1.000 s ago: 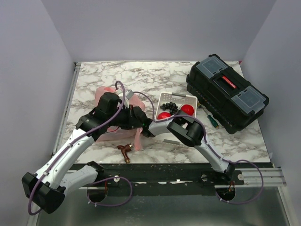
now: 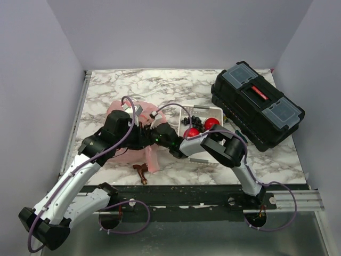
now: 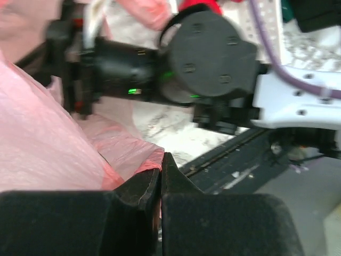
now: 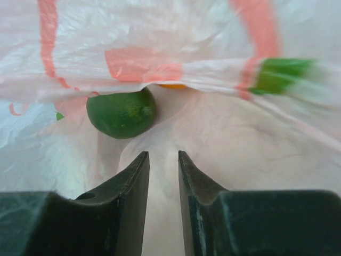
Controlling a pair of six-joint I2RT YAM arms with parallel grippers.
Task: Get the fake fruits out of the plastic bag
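The pink translucent plastic bag (image 2: 153, 161) lies on the left of the table, its upper part hidden under both arms. My left gripper is shut on the rim of the bag, which runs between its fingertips. Inside the bag, my right gripper is part open with nothing between its fingers. Ahead and to the left of those fingers sits a dark green fruit (image 4: 122, 113). A bit of an orange item (image 4: 173, 86) peeks out beneath a fold, and a green leaf printed on the bag shows blurred at the right.
A white tray (image 2: 203, 109) right of the bag holds red fruits (image 2: 211, 123) and dark grapes (image 2: 194, 121). A brown branched object (image 2: 141, 173) lies near the front edge. The black toolbox (image 2: 258, 104) takes up the right side. Table surface at the back is clear.
The right arm has shifted to the right, now covering more of the tray's near part. My left arm has drawn slightly left, and the bag's loose front flap has moved a little left.
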